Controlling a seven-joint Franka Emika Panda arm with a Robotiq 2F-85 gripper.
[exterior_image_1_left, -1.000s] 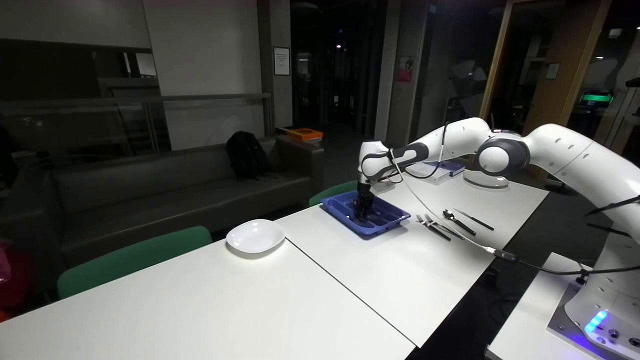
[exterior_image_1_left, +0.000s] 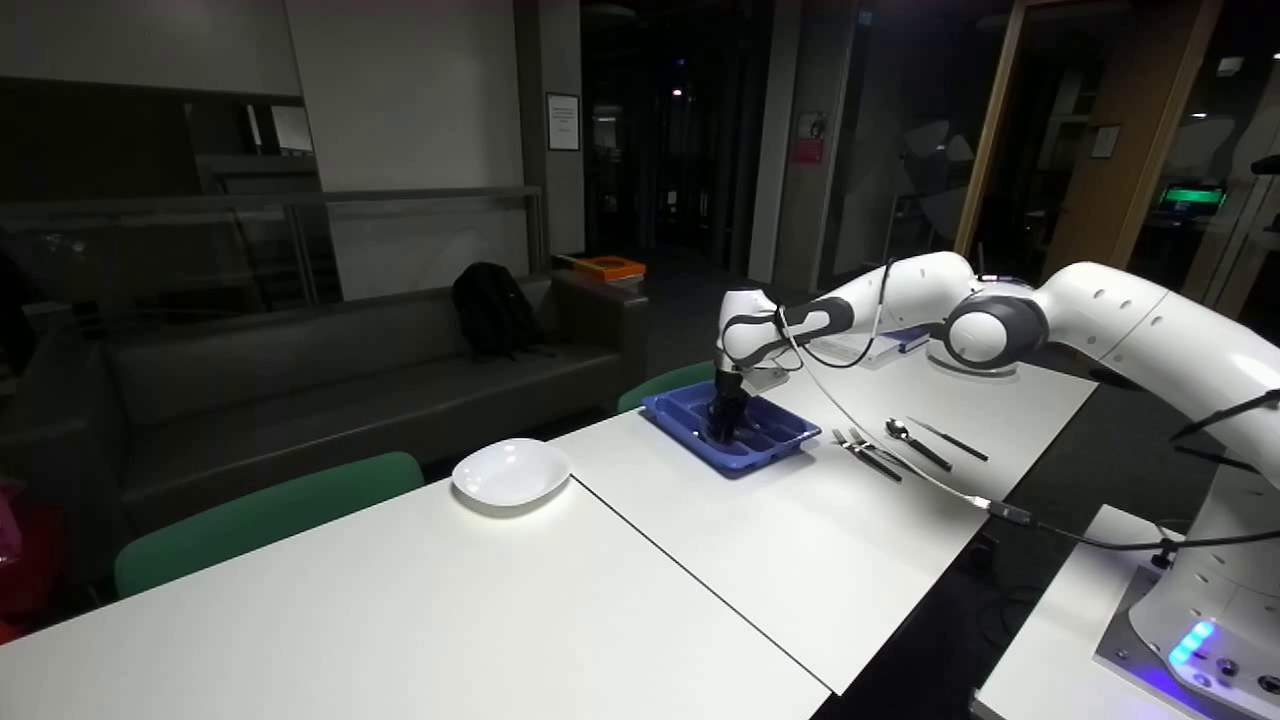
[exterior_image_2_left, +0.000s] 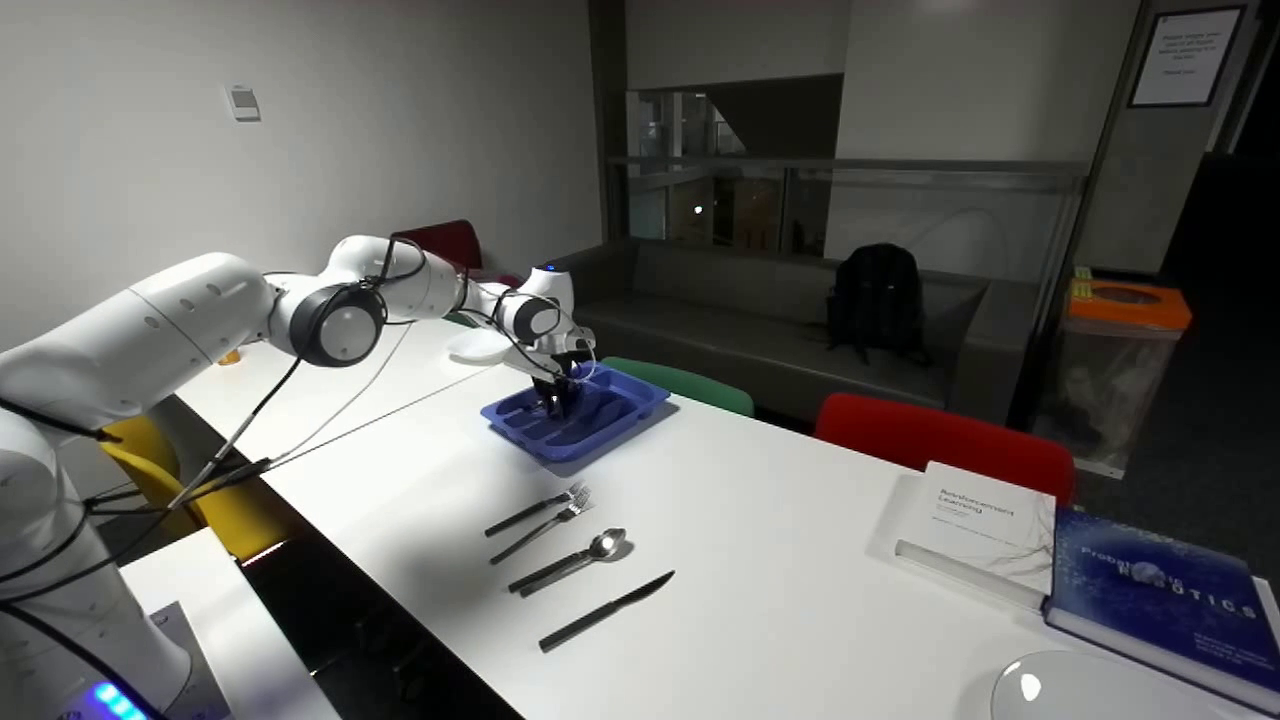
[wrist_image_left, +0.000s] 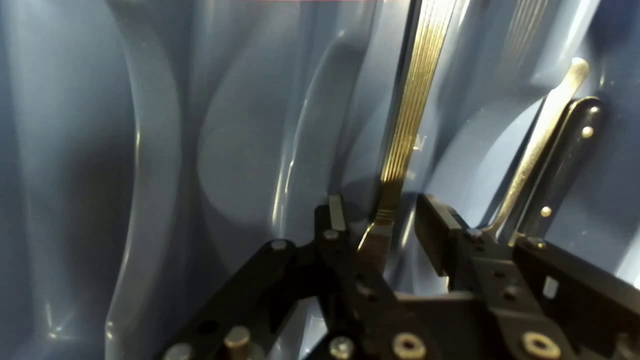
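Observation:
My gripper is down inside the blue cutlery tray (exterior_image_1_left: 782, 449), its fingers part open. Between them, in the wrist view, lies a ribbed metal utensil handle (wrist_image_left: 414, 102), with a gap showing on either side of it. The utensil's lower end is hidden by the gripper. To the right in the same tray, a metal handle (wrist_image_left: 543, 129) and a black riveted handle (wrist_image_left: 561, 162) lie side by side. The compartments to the left look empty.
On the table beside the tray lie forks (exterior_image_2_left: 540, 518), spoons (exterior_image_2_left: 573, 562) and a knife (exterior_image_2_left: 608, 611). A white bowl (exterior_image_1_left: 512, 473) stands apart from the tray. Books (exterior_image_2_left: 978, 534) and a plate (exterior_image_2_left: 1086, 686) occupy another end.
The arm has come down slightly, its elbow and wrist a little lower, with the gripper deeper in the tray. The tray and the loose cutlery have not moved.

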